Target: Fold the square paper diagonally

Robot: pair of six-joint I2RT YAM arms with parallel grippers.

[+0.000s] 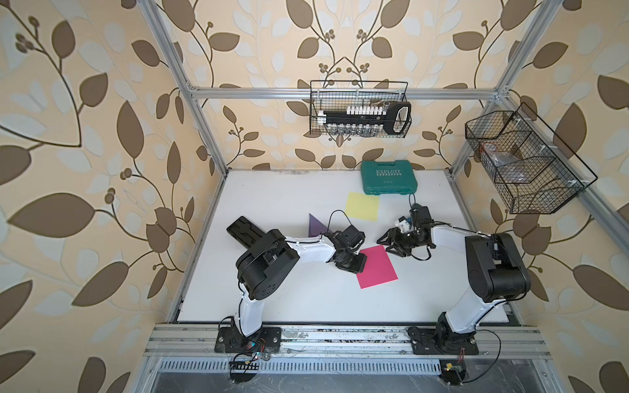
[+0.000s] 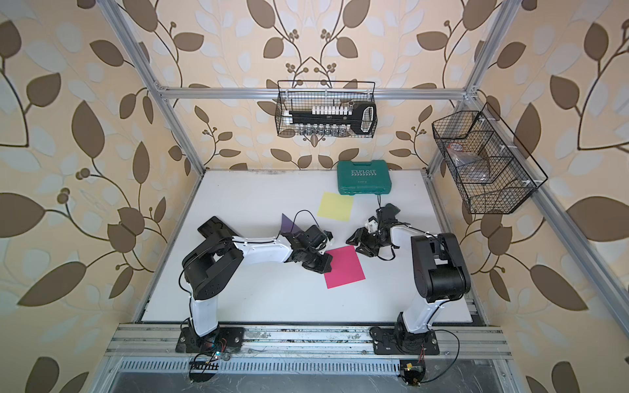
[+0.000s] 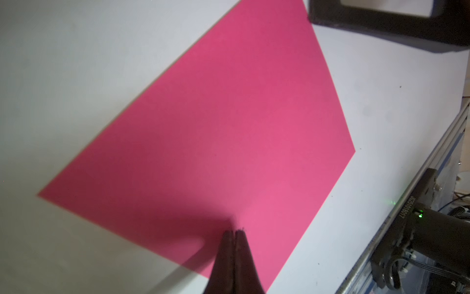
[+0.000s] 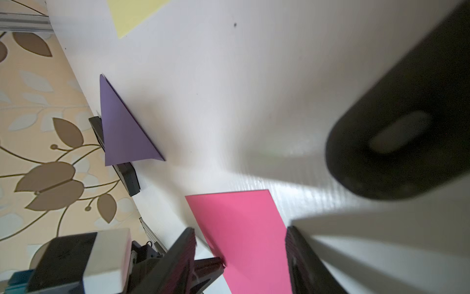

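Observation:
The pink square paper (image 1: 376, 265) lies flat and unfolded at the middle front of the table. My left gripper is shut, its fingertips down on the paper near one corner, nothing visible between them. My right gripper is held just beyond the paper's back right edge, its fingers apart with nothing between them; in the right wrist view the pink sheet (image 4: 235, 215) lies past its fingertips.
A purple folded paper (image 4: 122, 132), a yellow sheet (image 1: 362, 204) and a green case (image 1: 388, 177) lie behind. A black object (image 1: 240, 229) is at the left. A dark tool (image 4: 391, 127) lies beside my right gripper.

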